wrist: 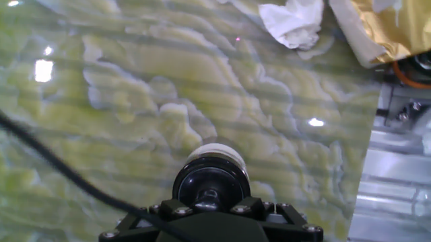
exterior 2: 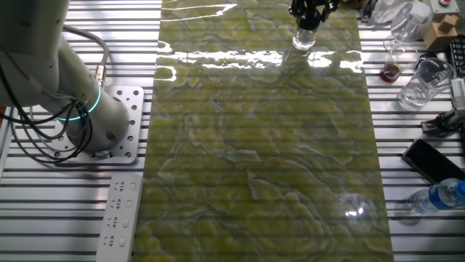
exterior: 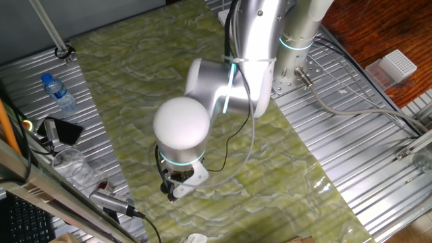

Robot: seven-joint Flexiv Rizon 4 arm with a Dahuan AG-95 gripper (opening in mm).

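A small round vessel with a glossy black top [wrist: 211, 183] and a pale, clear-looking lower part sits at the fingers of my gripper in the wrist view. The fingers appear closed about the narrow knob of that top. From the second exterior view, its clear lower body [exterior 2: 304, 38] shows directly beneath the dark gripper [exterior 2: 312, 13], near the far edge of the green marbled mat [exterior 2: 261, 145]. Whether its base touches the mat, I cannot tell. In the first exterior view the gripper [exterior: 177, 189] hides the vessel.
Crumpled white tissue [wrist: 294, 23] and a gold-lined package [wrist: 397, 30] lie ahead in the wrist view. Beside the mat are a water bottle [exterior 2: 439, 195], a phone [exterior 2: 430, 161] and clear cups [exterior 2: 425, 84]. Much of the mat is bare.
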